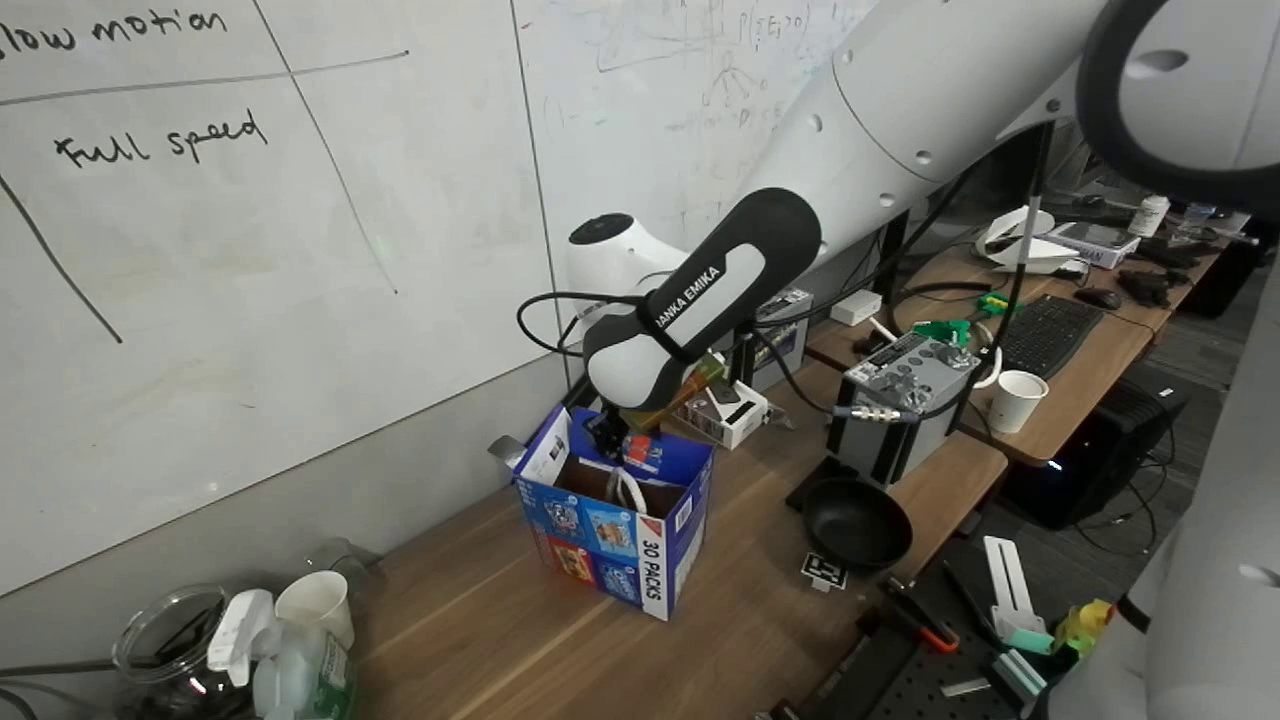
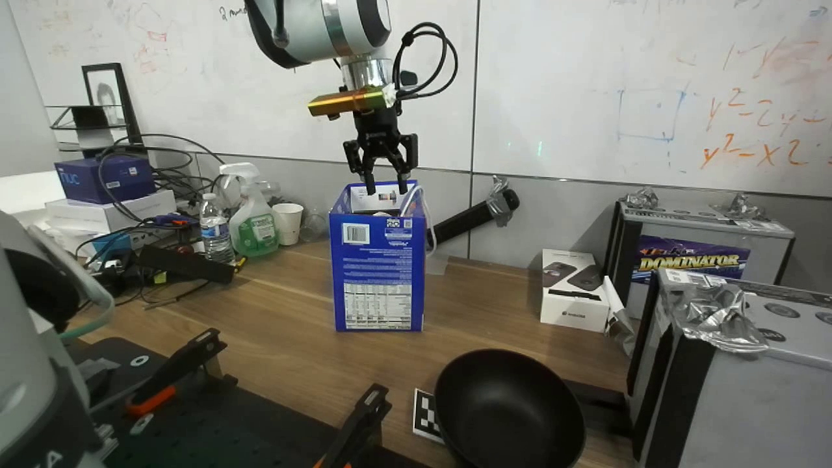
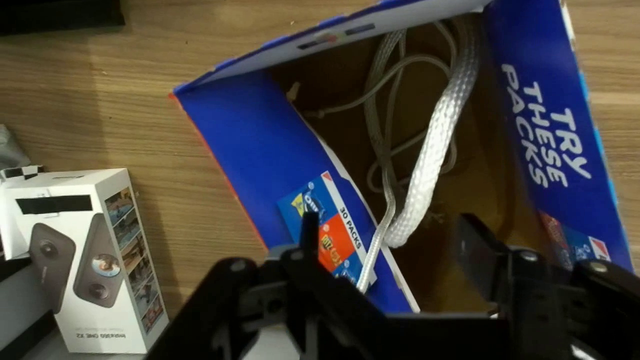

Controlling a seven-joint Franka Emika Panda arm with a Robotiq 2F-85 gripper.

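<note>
An open-topped blue snack box stands upright on the wooden table. White braided rope lies mostly inside it, seen best in the wrist view. One thinner strand hangs over the box's side flap, and in exterior view 2 a white loop drapes outside its right edge. Right above the box opening is my gripper, pointing down, fingers apart. Between the fingertips in that view nothing shows. In the wrist view the dark fingers sit below the rope's thick bend, spread to either side.
A black pan sits on the table at front right of the box. Behind it stand a white camera box and grey batteries. A spray bottle and paper cup stand left. Bare table lies around the box.
</note>
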